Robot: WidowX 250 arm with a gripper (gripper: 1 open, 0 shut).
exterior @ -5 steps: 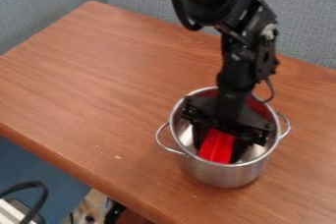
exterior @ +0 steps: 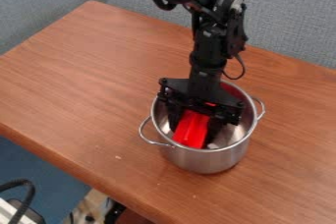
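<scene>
A steel pot [exterior: 223, 157] with two side handles stands on the wooden table. Inside it lies a red object [exterior: 190, 130]. My black gripper [exterior: 197, 117] reaches down into the pot over the red object, shut on it; the fingertips are partly hidden by the pot's wall and the object.
The wooden table [exterior: 85, 71] is clear to the left and at the right. Grey padded walls stand behind it. Cables and other items lie below the table's edge at the lower left.
My gripper and arm have moved left, and the pot with the red object has shifted left along with them.
</scene>
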